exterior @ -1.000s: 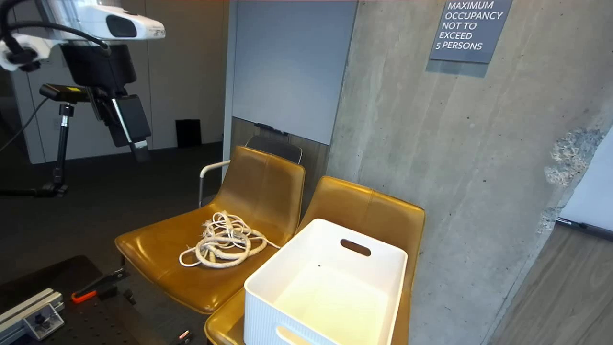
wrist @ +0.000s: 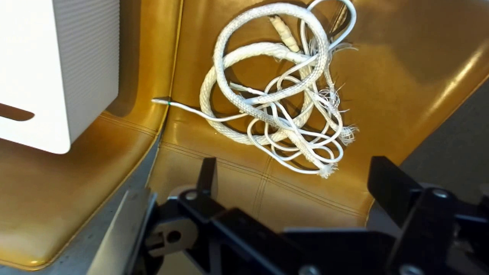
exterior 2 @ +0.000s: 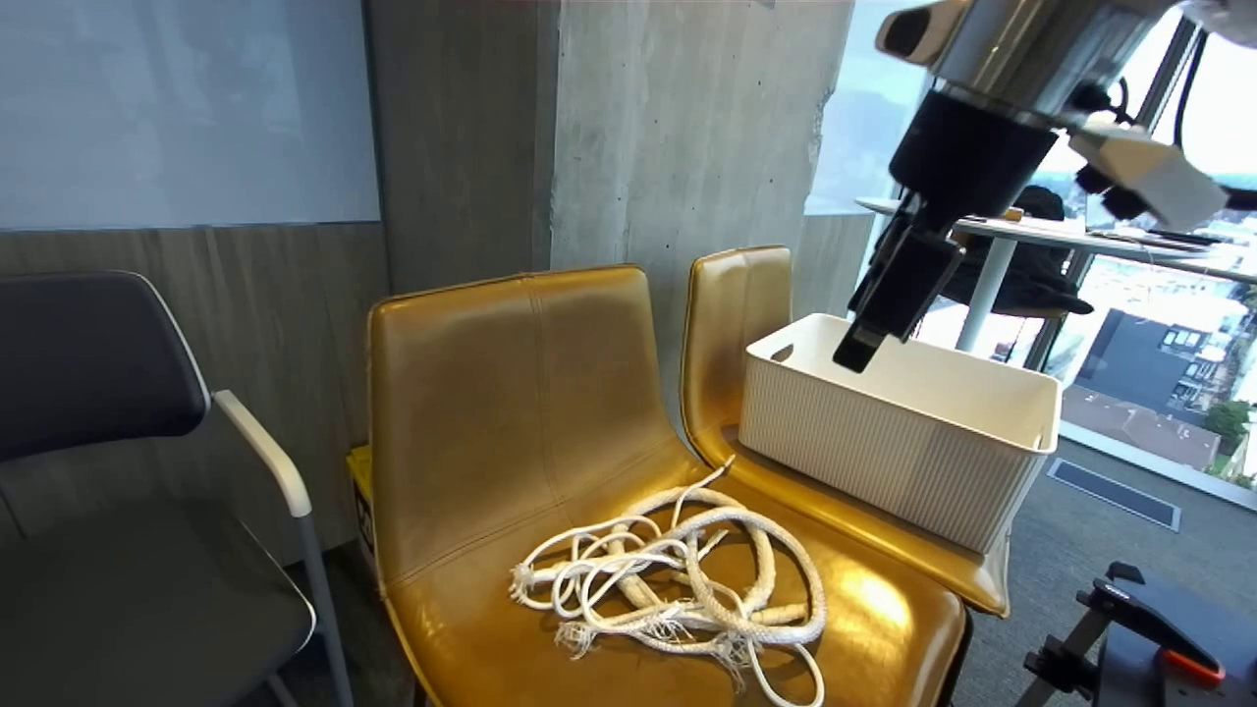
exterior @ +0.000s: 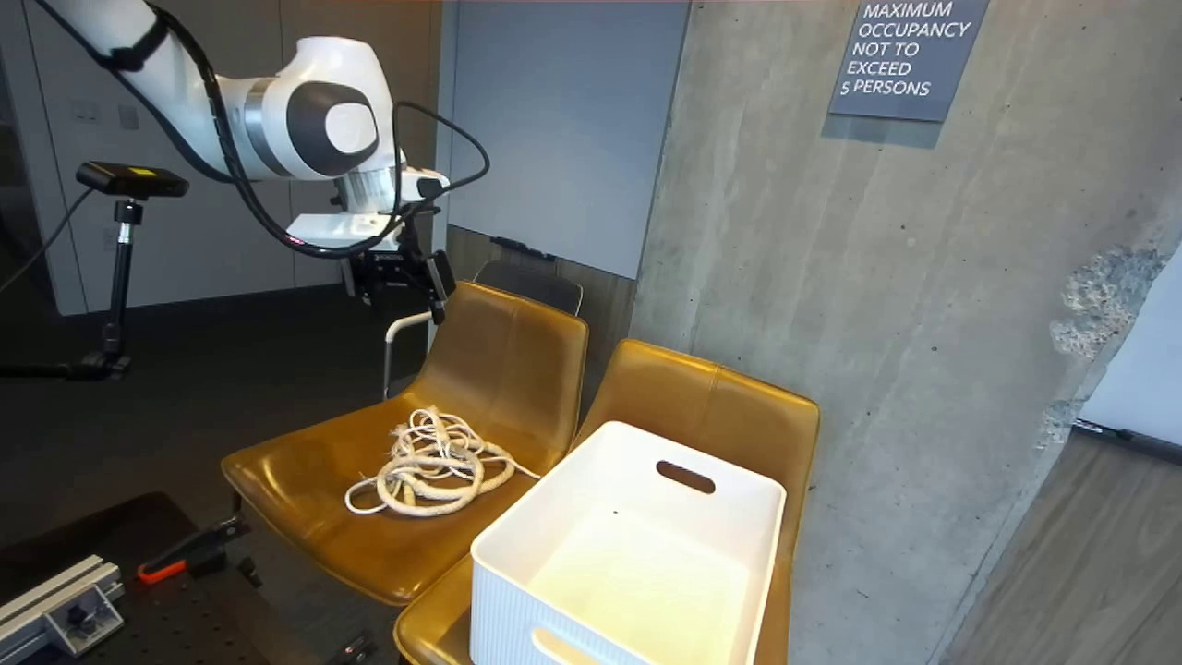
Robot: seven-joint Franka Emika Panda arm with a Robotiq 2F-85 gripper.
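A loose tangle of white rope lies on the seat of a tan leather chair; thick loops, thin cords and frayed ends show in the wrist view. On the neighbouring chair stands a white bin, whose visible inside is empty. My gripper is open, its two black fingers wide apart with nothing between them. It hangs well above the rope chair. The rope is clear of the fingers.
The rope chair's backrest rises well away from the gripper. A grey chair with a pale armrest stands beside it. A concrete wall is behind the bin. A dark table with a clamp is at front left.
The arm has swung from the far left in exterior view 1 to above the rope chair, and its wrist has turned. Rope and bin have stayed put.
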